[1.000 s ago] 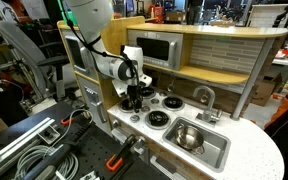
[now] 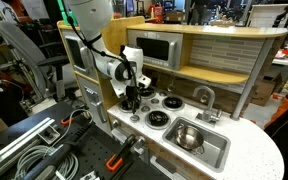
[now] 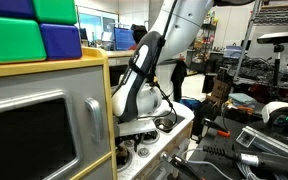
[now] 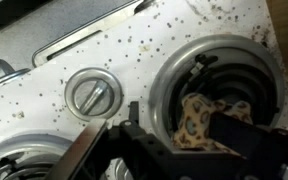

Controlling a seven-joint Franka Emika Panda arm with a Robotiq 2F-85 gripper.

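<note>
A tan object with dark spots, perhaps a soft toy or cloth, lies on a coil burner in the wrist view. My gripper is low over that burner, its dark fingers apart on either side of the spotted object. Part of the object is hidden behind the fingers, and contact cannot be made out. In exterior view 1 the gripper is down at the left end of the stove top. The second exterior view shows the gripper there too, with the spotted object not distinguishable.
More burners and a row of knobs lie beside the gripper. A sink with a faucet and a metal bowl is farther right. A microwave and shelf stand behind the arm. Bare white counter extends at the right.
The arm stays low at the same burner; at most a very slight shift shows. Nothing else has visibly moved.
</note>
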